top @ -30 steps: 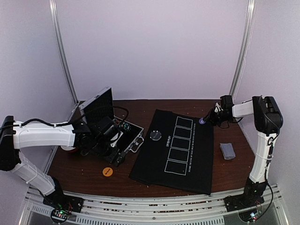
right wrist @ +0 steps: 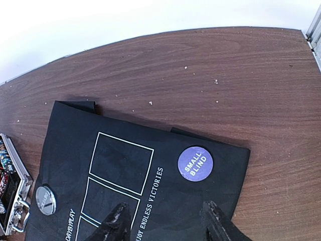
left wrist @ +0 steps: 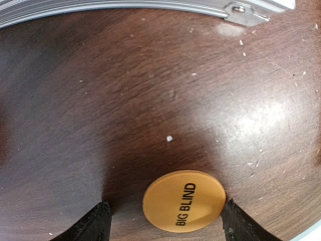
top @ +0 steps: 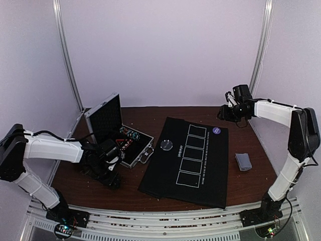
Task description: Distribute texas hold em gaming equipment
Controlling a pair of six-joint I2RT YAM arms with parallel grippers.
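The orange BIG BLIND disc (left wrist: 184, 201) lies flat on the brown table between the fingers of my left gripper. Its fingers are part open: the right finger is close to the disc's edge, while a gap shows on the left. From above, that gripper hides the disc. The purple SMALL BLIND disc (right wrist: 195, 163) rests at the far right of the black mat (top: 165, 188), and a clear round disc (top: 166, 145) lies on the mat's left part. My right gripper is open and empty, raised behind the purple disc.
An open chip case (top: 131, 145) stands at the left, just behind my left gripper. A grey card deck (top: 243, 161) lies right of the mat. Bare table (right wrist: 286, 125) shows along the right and back.
My left gripper has come down toward the front over the orange disc, which was in plain view before. The right gripper has risen and moved back from the purple disc, which stays on the mat.
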